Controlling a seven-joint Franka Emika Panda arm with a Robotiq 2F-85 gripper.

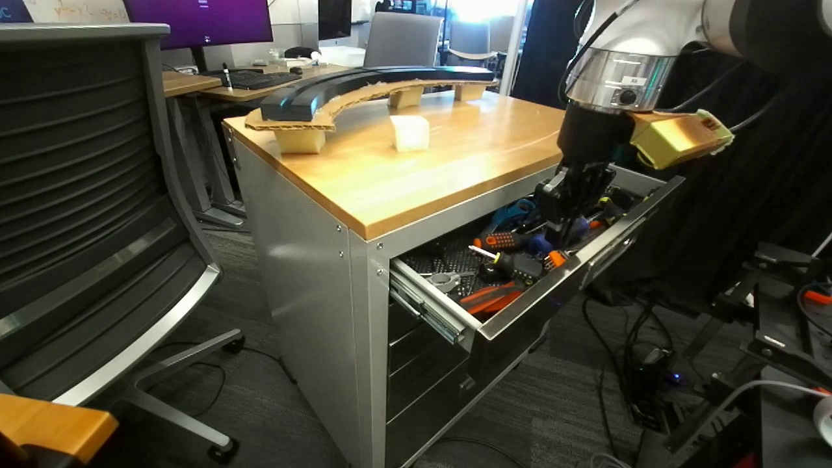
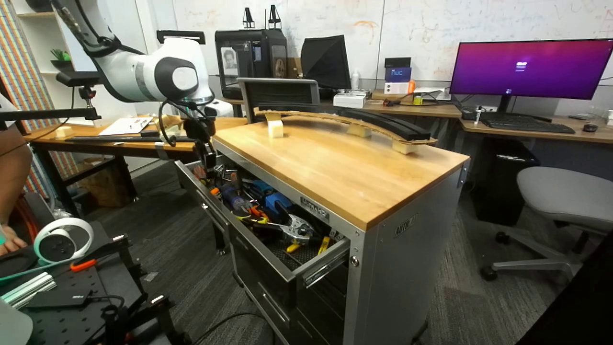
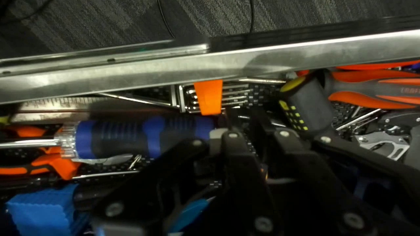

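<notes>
My gripper reaches down into the open drawer (image 1: 515,304), its fingers partly apart with a narrow gap between them. In the wrist view, a blue and black screwdriver handle (image 3: 118,138) lies on the left, its butt end close to the left finger. I cannot tell whether they touch. Ahead of the fingertips, near the drawer's front wall, is an orange clip (image 3: 209,96) on a set of metal keys. To the right sits a black and yellow handle (image 3: 307,104). The black linkage hides whatever lies beneath it.
An orange and grey handle (image 3: 374,88) and a blue block (image 3: 43,210) crowd the drawer. The drawer's metal front wall (image 3: 137,74) runs close by. Above the drawer is the wooden tabletop (image 2: 322,164), bearing a curved black piece (image 2: 345,114) on foam blocks.
</notes>
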